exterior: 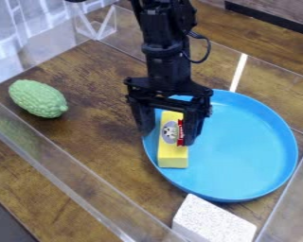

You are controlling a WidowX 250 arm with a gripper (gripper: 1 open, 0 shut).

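Note:
My black gripper [169,114] is open, its two fingers low over the left part of a blue plate [252,156], on either side of the upper part of a yellow box [170,155] with a small printed face and red label. The box lies flat on the plate. Whether the fingers touch it I cannot tell.
A green knobbly vegetable-like object [38,99] lies on the wooden table [88,161] at the left. A white block [212,221] sits at the front right. Clear plastic walls edge the workspace. The table left of the plate is bare except for the green vegetable-like object.

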